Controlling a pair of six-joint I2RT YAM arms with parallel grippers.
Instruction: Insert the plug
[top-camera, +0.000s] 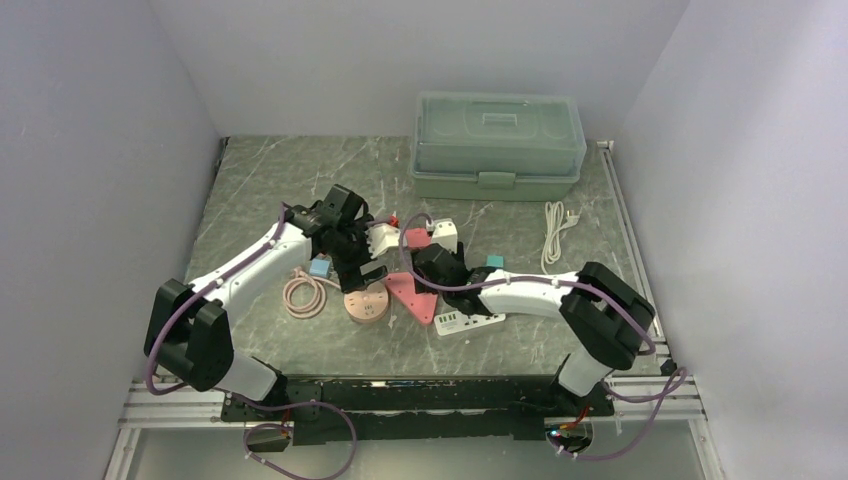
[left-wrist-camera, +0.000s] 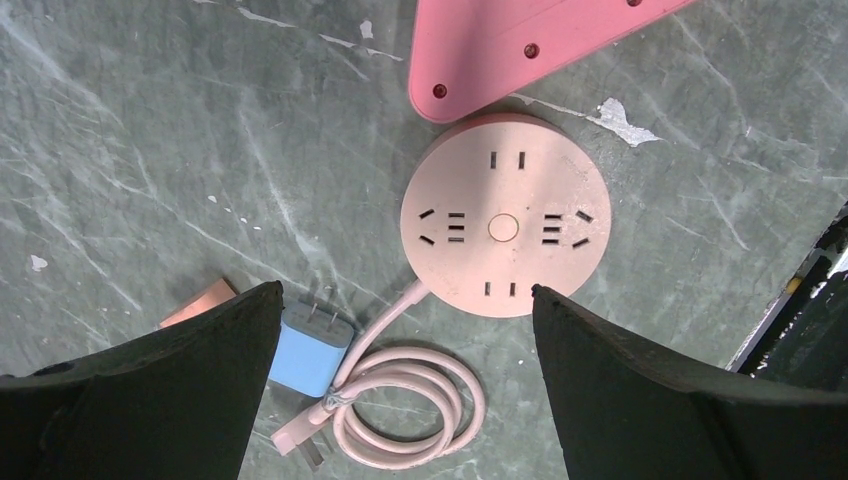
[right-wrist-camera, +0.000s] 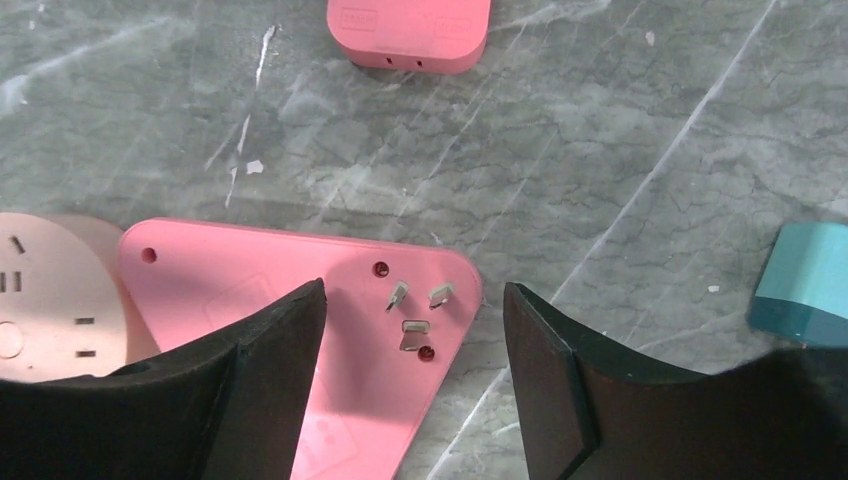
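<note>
In the left wrist view a round pale-pink socket (left-wrist-camera: 505, 265) lies face up with its slots showing. My left gripper hangs above the table with its fingers wide apart and empty, the socket's lower left side showing in the gap. A blue plug (left-wrist-camera: 308, 352), its two prongs bare, rests behind the left finger. The right wrist view has a pink triangular piece (right-wrist-camera: 290, 265) with metal prongs (right-wrist-camera: 440, 296) standing up near one corner. My right gripper is open over that corner, nothing held between its fingers.
A coiled pink cable (left-wrist-camera: 470, 385) runs from the socket. Nearby are a smaller pink block (right-wrist-camera: 410, 30), a teal block (right-wrist-camera: 805, 280) and a white power strip (top-camera: 470, 321). A green case (top-camera: 495, 150) stands at the back, a white cord (top-camera: 553, 235) at the right.
</note>
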